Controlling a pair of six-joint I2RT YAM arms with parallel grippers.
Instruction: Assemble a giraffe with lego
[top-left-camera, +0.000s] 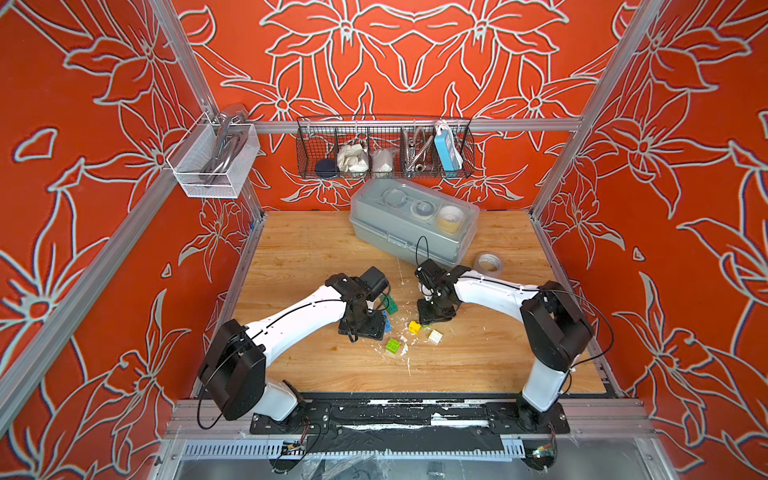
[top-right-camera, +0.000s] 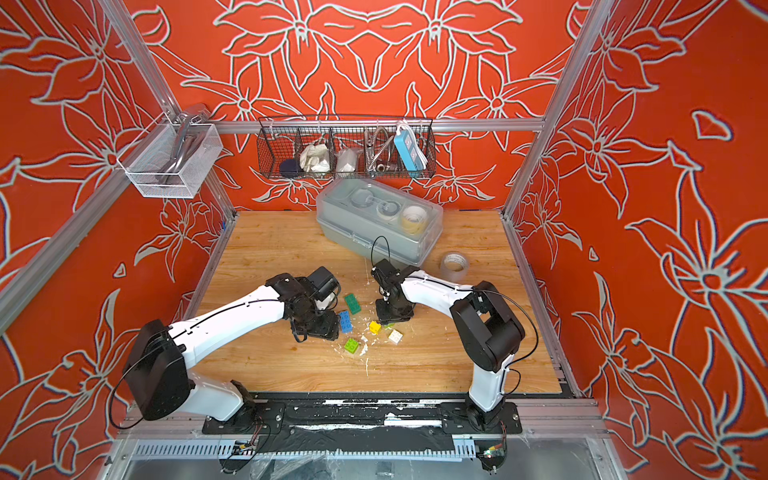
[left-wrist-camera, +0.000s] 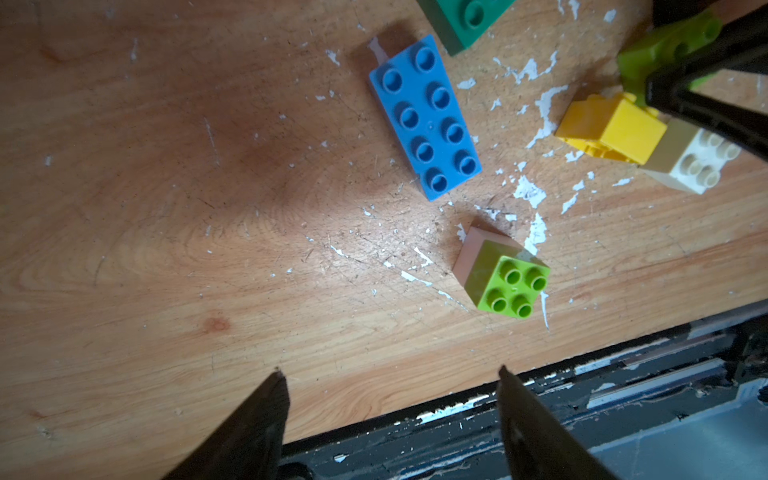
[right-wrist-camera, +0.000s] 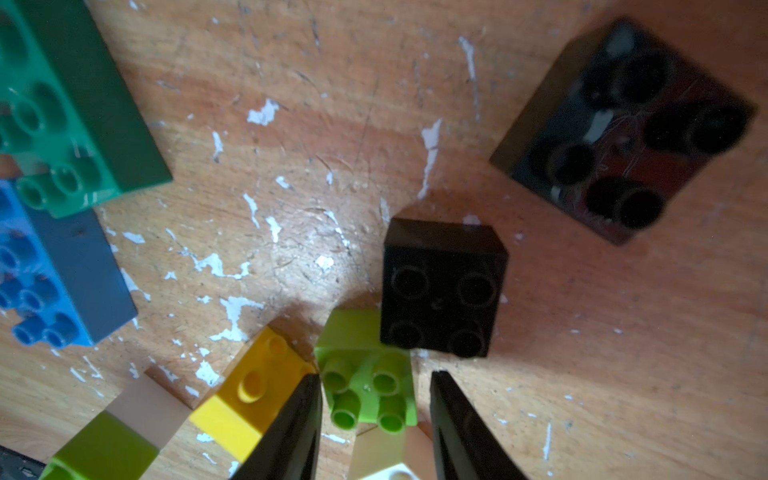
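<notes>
My left gripper hangs open and empty over bare wood below a blue brick (left-wrist-camera: 424, 120) and a lime brick (left-wrist-camera: 516, 288) on a pale brick. My right gripper is open at a second lime brick (right-wrist-camera: 366, 376), its fingers either side; contact is unclear. A yellow brick (right-wrist-camera: 252, 388) lies just left of that lime brick, a white brick (left-wrist-camera: 692, 164) beside them. A green brick (right-wrist-camera: 88, 128) lies near the blue one, and two black bricks (right-wrist-camera: 441, 284) (right-wrist-camera: 616, 136) sit behind and right of the lime brick.
A lidded grey toolbox (top-left-camera: 404, 228) and tape roll (top-left-camera: 489, 264) stand at the back. A wire basket (top-left-camera: 384, 152) hangs on the back wall. The table's left and front areas (top-right-camera: 280, 368) are clear.
</notes>
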